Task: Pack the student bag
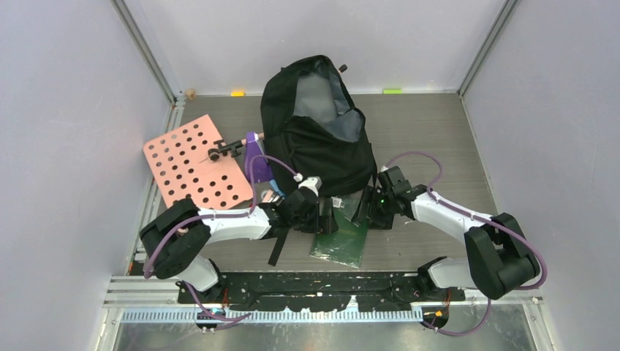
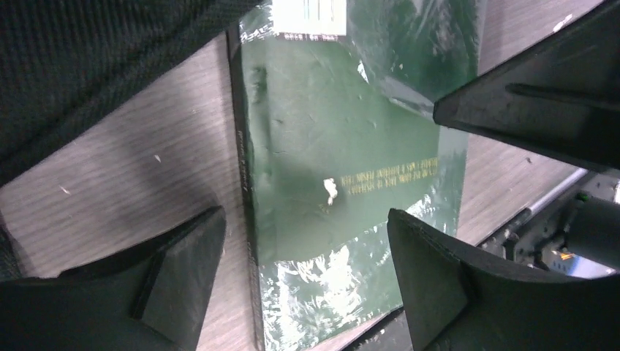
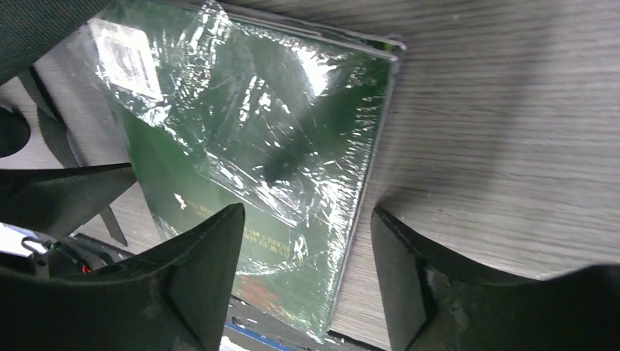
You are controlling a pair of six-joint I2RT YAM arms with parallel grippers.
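Observation:
A green notebook in clear plastic wrap point(image 1: 340, 245) lies flat on the table, just in front of the black bag point(image 1: 322, 153), whose top gapes open. My left gripper point(image 1: 324, 223) hangs over the notebook's left side; its fingers straddle the left edge, open and apart from one another, in the left wrist view. My right gripper point(image 1: 365, 208) is over the right side, also open, its fingers either side of the right edge in the right wrist view point(image 3: 307, 219). I cannot tell whether either touches the notebook.
A pink perforated board point(image 1: 190, 168) lies at the left, with a purple item point(image 1: 256, 164) between it and the bag. A black strap point(image 1: 276, 248) lies left of the notebook. The table is clear at the right and back right.

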